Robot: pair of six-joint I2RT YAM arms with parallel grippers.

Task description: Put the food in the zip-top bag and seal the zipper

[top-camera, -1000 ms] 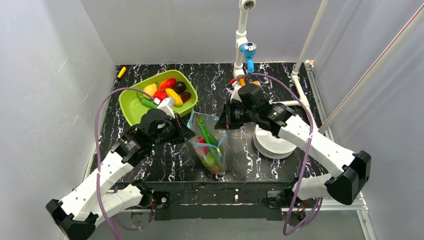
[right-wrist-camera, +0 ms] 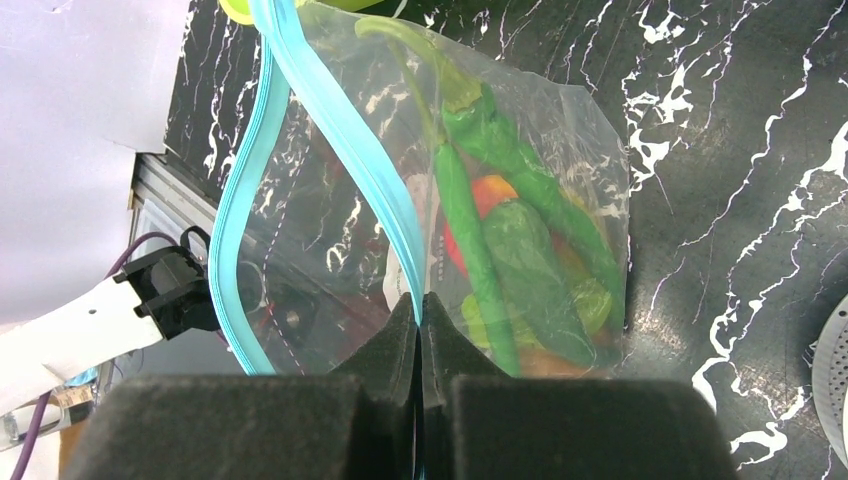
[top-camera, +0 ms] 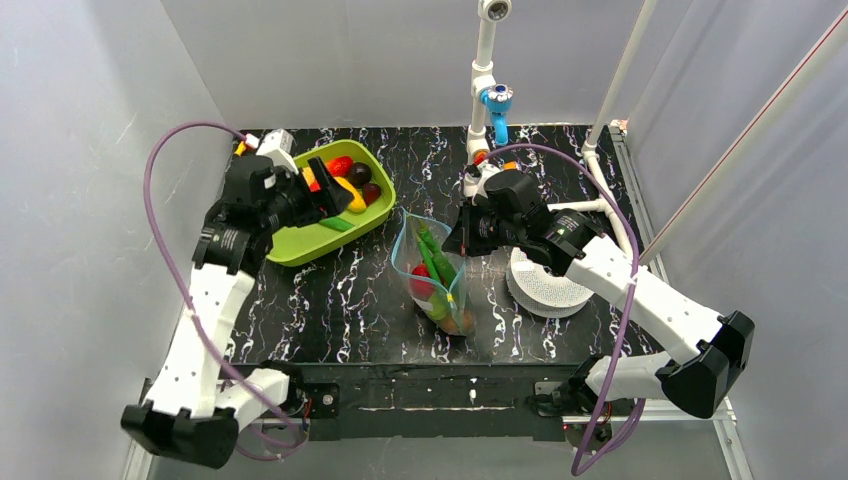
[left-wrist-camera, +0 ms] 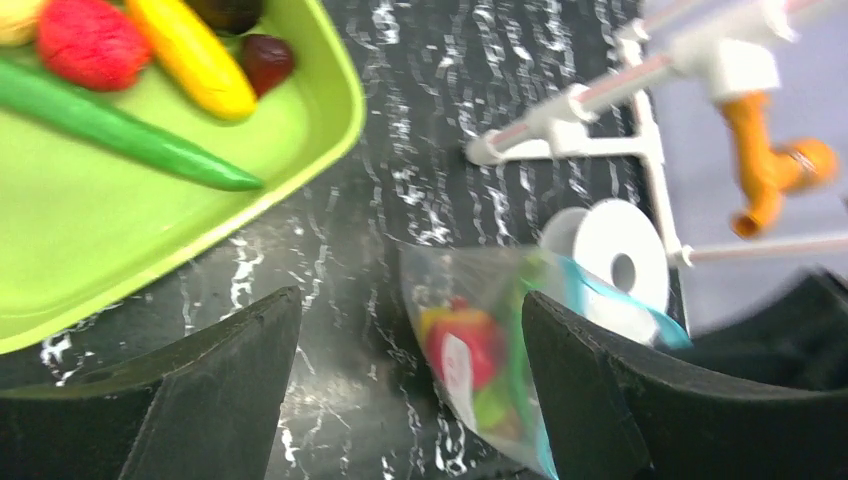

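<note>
A clear zip top bag (top-camera: pixel 432 270) with a light blue zipper stands mid-counter, its mouth open. Inside it show green peppers (right-wrist-camera: pixel 500 240) and some red and yellow food. My right gripper is shut on the bag's zipper edge (right-wrist-camera: pixel 385 190). Over the green basin (top-camera: pixel 300 245) at the left hangs my left gripper (top-camera: pixel 334 188), open, nothing between its fingers. In the left wrist view the basin holds a green pepper (left-wrist-camera: pixel 120 135), a yellow piece (left-wrist-camera: pixel 195 60), a red piece (left-wrist-camera: pixel 90 45) and dark food (left-wrist-camera: pixel 267 65).
White round stacked plates or lids (top-camera: pixel 545 285) lie right of the bag, under the right arm. A white pipe with a blue-handled tap (top-camera: pixel 498 100) rises at the back. Dark marble counter (top-camera: pixel 350 310) is clear between basin and bag.
My left gripper has let go of the bag's left edge, opened, and moved up and left over the basin. The right gripper and bag have shifted slightly right.
</note>
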